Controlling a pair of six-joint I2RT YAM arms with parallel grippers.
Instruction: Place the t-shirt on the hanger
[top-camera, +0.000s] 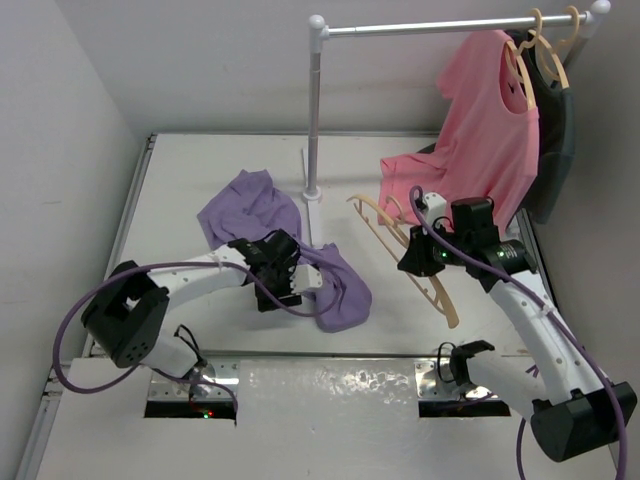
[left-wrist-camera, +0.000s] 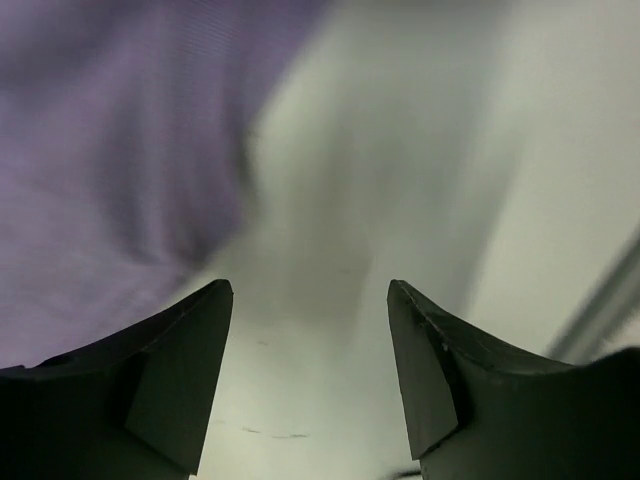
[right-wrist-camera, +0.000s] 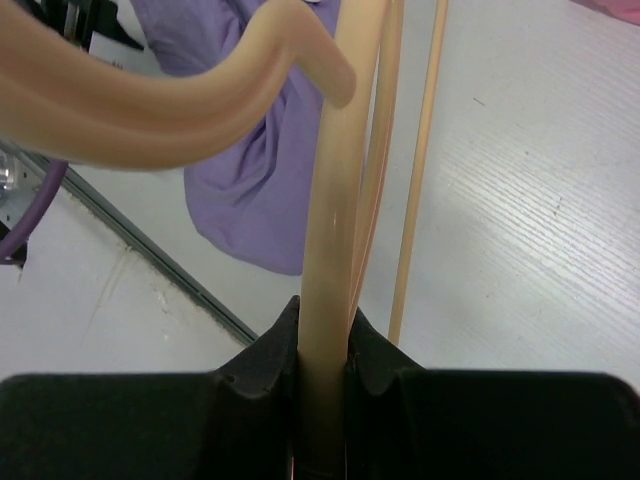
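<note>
A purple T-shirt (top-camera: 340, 295) lies crumpled on the white board, partly hidden under my left arm. My left gripper (top-camera: 290, 295) is low over the shirt's near part; in its wrist view the open fingers (left-wrist-camera: 170, 370) have blurred purple cloth (left-wrist-camera: 110, 150) beyond them and bare board between. My right gripper is shut on a wooden hanger (right-wrist-camera: 340, 180), held at a slant above the board to the right of the shirt, as the top view shows.
A metal rail (top-camera: 430, 27) on a post (top-camera: 313, 120) carries a pink shirt (top-camera: 480, 130) and a dark shirt (top-camera: 555, 160) on hangers at right. The front right of the board (top-camera: 400, 330) is mostly clear.
</note>
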